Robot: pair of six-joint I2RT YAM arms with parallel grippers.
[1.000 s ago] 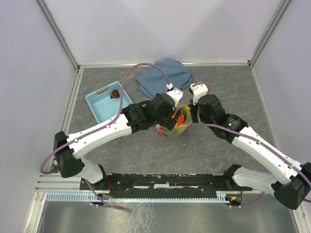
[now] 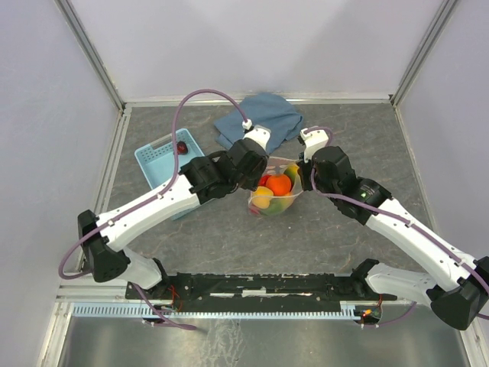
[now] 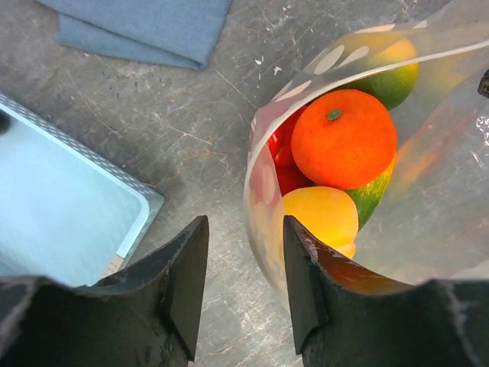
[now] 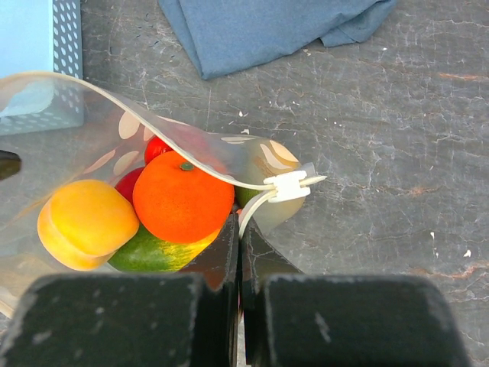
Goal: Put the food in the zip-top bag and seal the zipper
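The clear zip top bag (image 2: 287,203) stands with its mouth spread wide. Inside it I see an orange (image 4: 183,197), a yellow peach-like fruit (image 4: 87,223), a green-yellow fruit (image 4: 157,252) and something red (image 3: 284,145). My right gripper is shut on the bag's rim, close to the white zipper slider (image 4: 289,186). At the bag's left side, my left gripper is part open; the bag's left edge passes between or below its fingers, I cannot tell which. A dark red food piece (image 2: 182,147) lies in the light blue basket (image 2: 157,164).
Behind the bag lies a folded blue cloth (image 2: 261,121). The basket stands at the back left. Grey table (image 2: 367,126) is bare at the back right and in front of the bag.
My left gripper was over the bag's mouth and has drawn back to the left, leaving the fruit in clearer view. The right arm has stayed still.
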